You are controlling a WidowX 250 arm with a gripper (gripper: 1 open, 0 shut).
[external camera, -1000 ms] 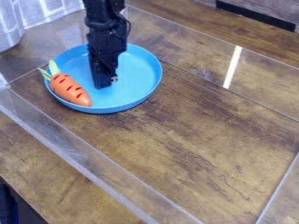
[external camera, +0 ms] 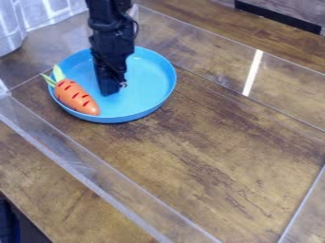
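Observation:
A light blue round plate sits on the wooden table at the upper left of the camera view. An orange toy carrot with a pale green top lies on the plate's left side. My black gripper reaches down from the top into the middle of the plate, right of the carrot and apart from it. Its fingertips are dark and small, and I cannot make out anything held between them; a small pale speck shows beside them.
The wooden table is bare to the right and below the plate. Clear panel edges cross the table at left and right. A crumpled translucent object is at the top left.
The gripper has shifted very slightly within the plate; the plate and carrot look unmoved.

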